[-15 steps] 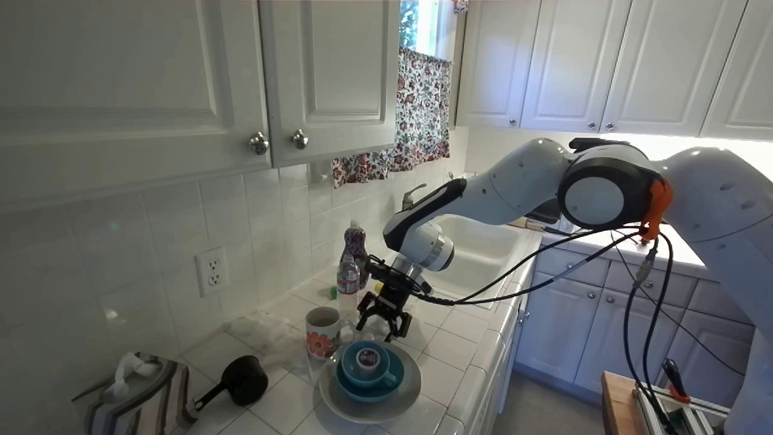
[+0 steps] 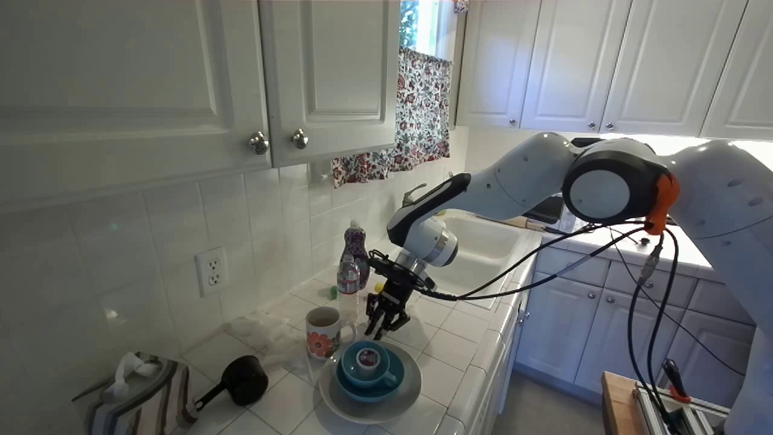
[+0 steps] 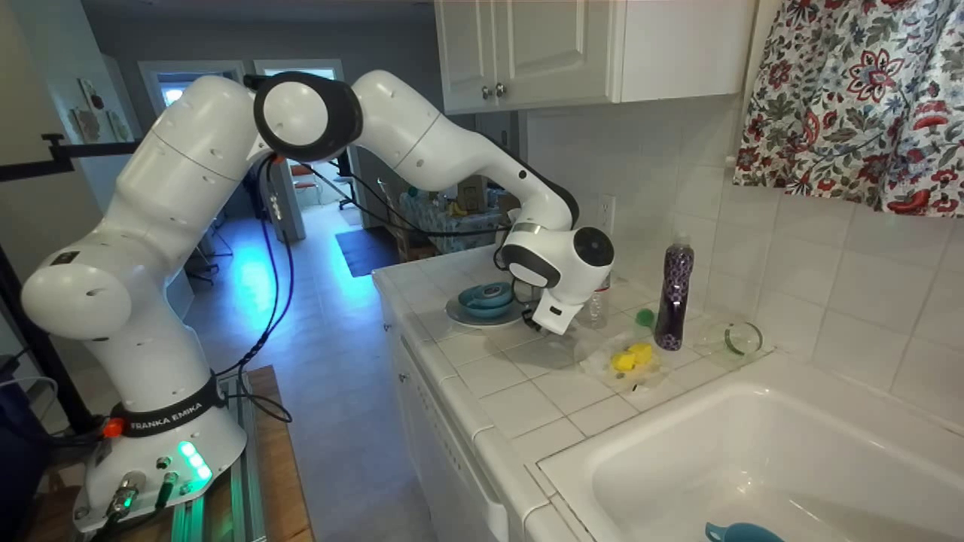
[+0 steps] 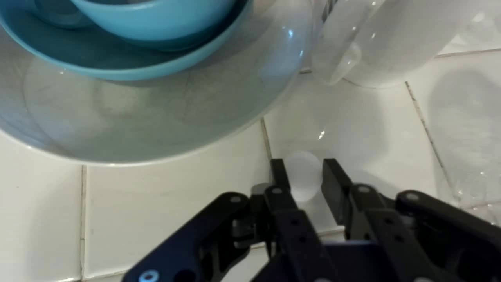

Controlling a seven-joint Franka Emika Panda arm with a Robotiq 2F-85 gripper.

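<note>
In the wrist view my gripper is shut on a small round white object [image 4: 303,178], perhaps a cap, which shows between its two black fingers. In exterior view 1 the gripper [image 2: 377,333] points down low over the tiles, just behind the grey plate [image 2: 407,394]; what it grasps is too small to make out there. A blue bowl [image 2: 360,395] rests on that plate, and a blue cup [image 2: 349,363] stands in the bowl with a small container [image 2: 367,358] inside. Beside the plate is a flowered mug [image 2: 319,344].
Behind the mug stand a clear bottle [image 2: 348,279] and a purple bottle [image 3: 675,293]. Yellow pieces [image 3: 633,357] lie on the counter toward the sink [image 3: 768,424]. A black pot [image 2: 244,380] is at the left. Bare tiles lie along the front edge.
The gripper's fingers, wide apart a second ago, have come together. The hand has hardly moved in exterior view 1. Dishes and mug have not moved.
</note>
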